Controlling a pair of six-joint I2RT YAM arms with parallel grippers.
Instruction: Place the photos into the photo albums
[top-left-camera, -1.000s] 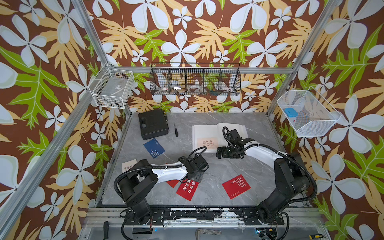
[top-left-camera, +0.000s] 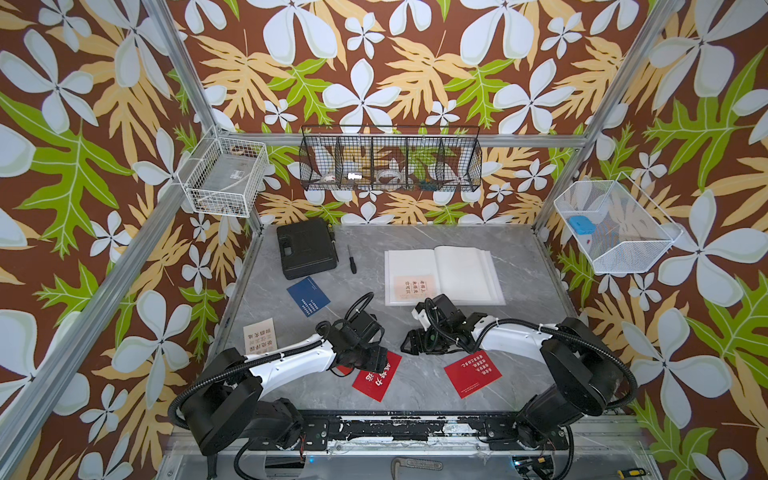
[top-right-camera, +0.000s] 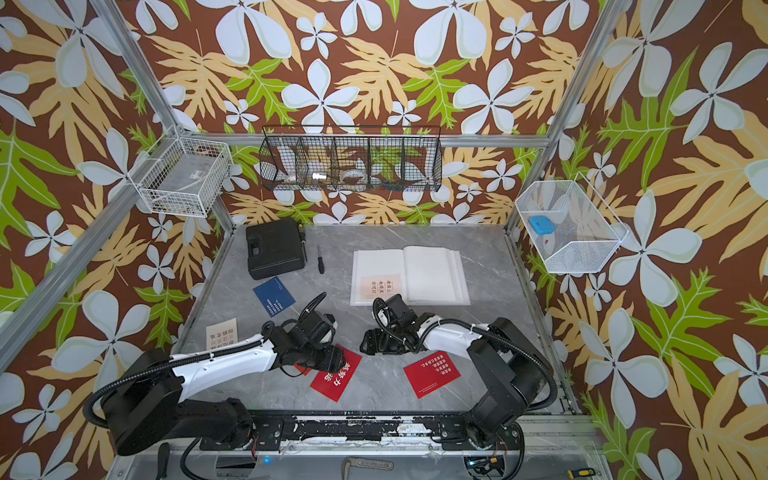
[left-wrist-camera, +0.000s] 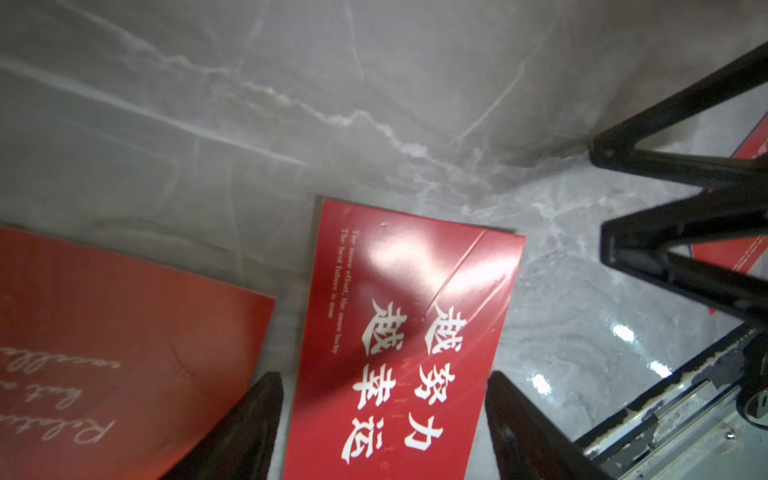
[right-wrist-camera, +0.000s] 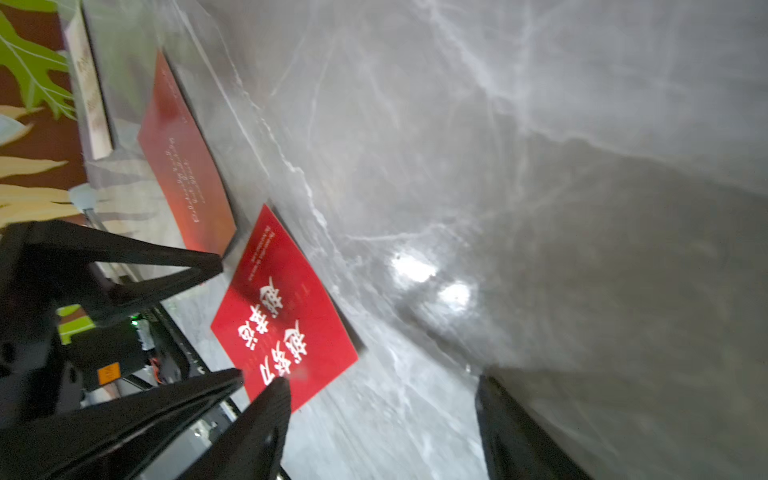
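Observation:
An open photo album (top-left-camera: 468, 272) with white pages lies at the back of the table, a pale pink card (top-left-camera: 414, 287) on its left page. Over a red card with white lettering (left-wrist-camera: 400, 336) hovers my left gripper, its fingers apart and nothing between them. My right gripper is open above bare marble, in front of the album and to the right of that card. A second red card (top-left-camera: 473, 373) lies at front right. Partly under the left arm is another red card (left-wrist-camera: 120, 352); a blue card (top-left-camera: 308, 296) and a cream card (top-left-camera: 260, 336) lie further left.
A black case (top-left-camera: 307, 248) and a screwdriver (top-left-camera: 352, 260) stand at the back left. Wire baskets hang on the walls, such as a black one (top-left-camera: 389, 164). The two grippers are close together; bare table lies right of the album.
My left gripper has drawn back left and forward, onto the lettered red card. The right gripper has come from the album's front edge toward the table's middle. The cards have stayed put.

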